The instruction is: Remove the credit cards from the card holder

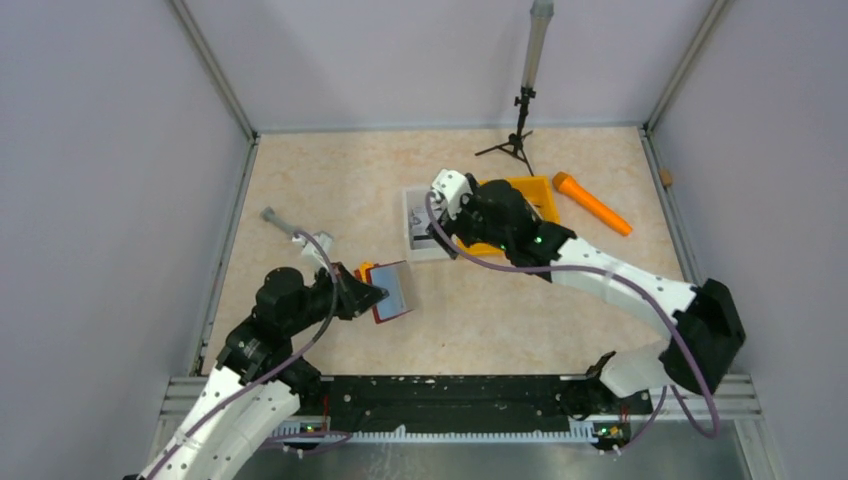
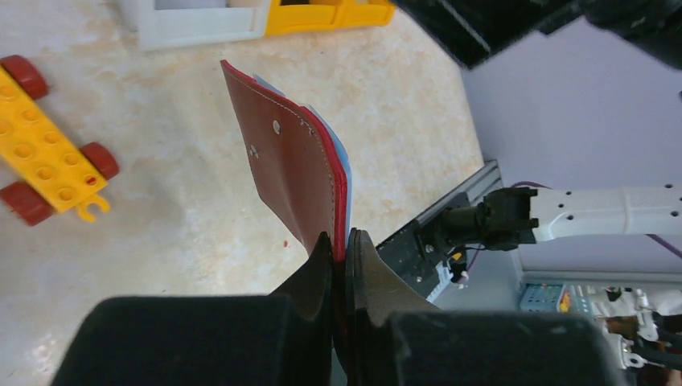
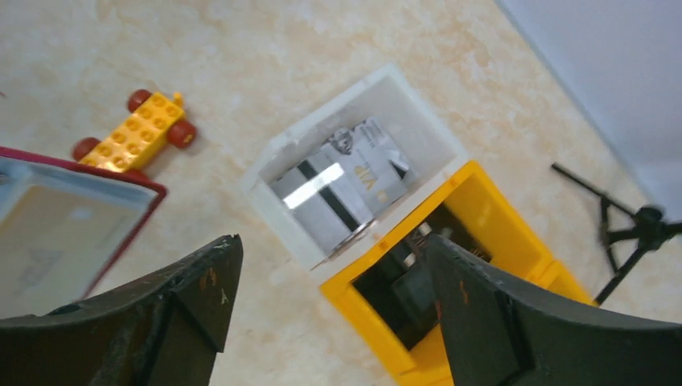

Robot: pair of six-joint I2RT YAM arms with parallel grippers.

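Observation:
The card holder (image 1: pixel 390 292), brown with red edging and pale cards inside, stands upright in my left gripper, which is shut on it; it also shows at the lower left of the right wrist view (image 3: pixel 72 225). My right gripper is raised over the trays, to the right of the holder, its fingers apart with nothing seen between them. The white tray (image 3: pixel 281 153) below it holds several flat card-like items (image 3: pixel 354 177).
A yellow tray (image 3: pixel 362 322) adjoins the white one. A yellow toy brick with red wheels (image 3: pixel 133 137) lies behind the holder. An orange microphone (image 1: pixel 590 203), a grey tool (image 1: pixel 283 222) and a tripod (image 1: pixel 516 140) stand around. The front middle is clear.

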